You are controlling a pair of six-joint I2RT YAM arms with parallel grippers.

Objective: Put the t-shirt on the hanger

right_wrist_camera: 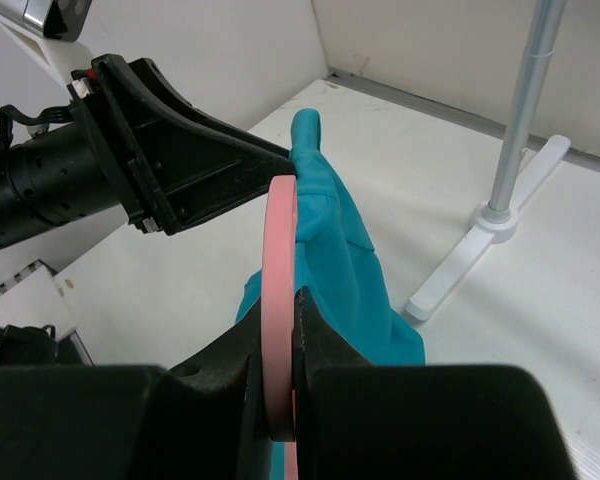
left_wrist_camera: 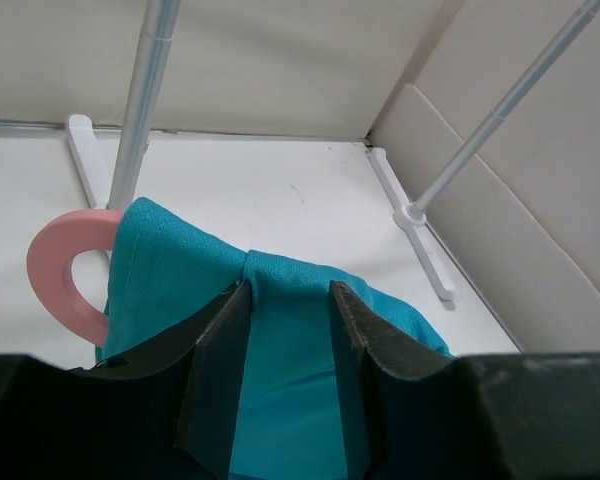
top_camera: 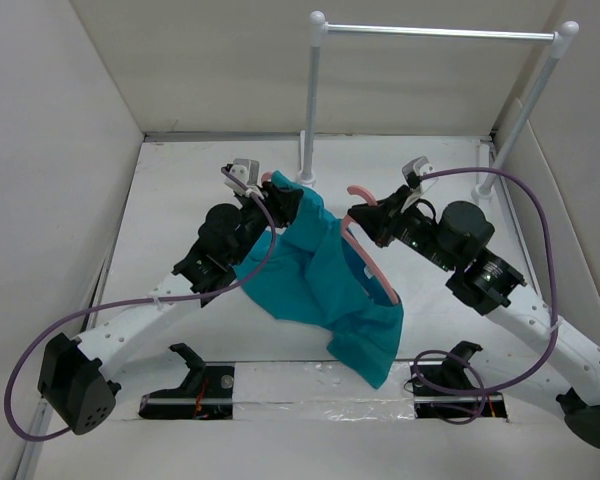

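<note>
A teal t-shirt hangs and lies between both arms. A pink hanger is in my right gripper, which is shut on it; in the right wrist view its pink bar stands upright between the fingers. My left gripper is at a raised corner of the shirt, where the hanger's rounded pink end shows beside the cloth. The left fingers stand apart over the fabric; whether they grip it is unclear.
A white rack on two posts stands at the back right. The floor is clear at back left. Walls enclose the sides and back.
</note>
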